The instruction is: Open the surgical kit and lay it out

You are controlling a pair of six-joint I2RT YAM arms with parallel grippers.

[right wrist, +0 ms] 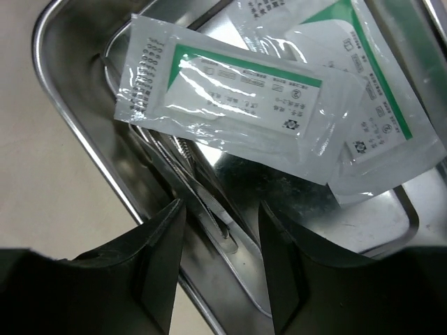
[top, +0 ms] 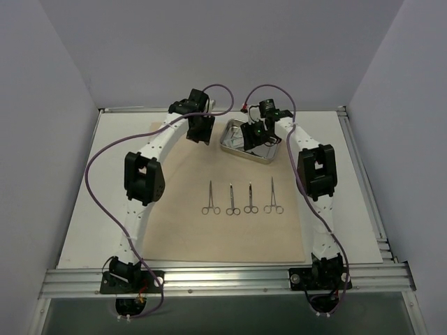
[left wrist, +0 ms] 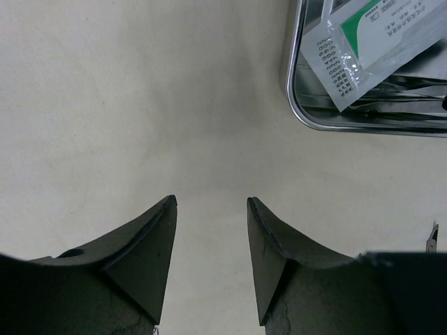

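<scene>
The steel tray [top: 230,153] holds sealed white-green packets [right wrist: 237,98] and metal tweezers [right wrist: 209,199] along its near side. My right gripper is open, low in the tray over the tweezers. My left gripper is open above the mat [left wrist: 174,139], left of the tray, nothing between its fingers. In the top view four scissor-like instruments, among them forceps [top: 272,195], lie in a row below the tray.
The tan mat's left side and front [top: 216,241] are bare. The two arms stand either side of the row of instruments, with cables arching over them.
</scene>
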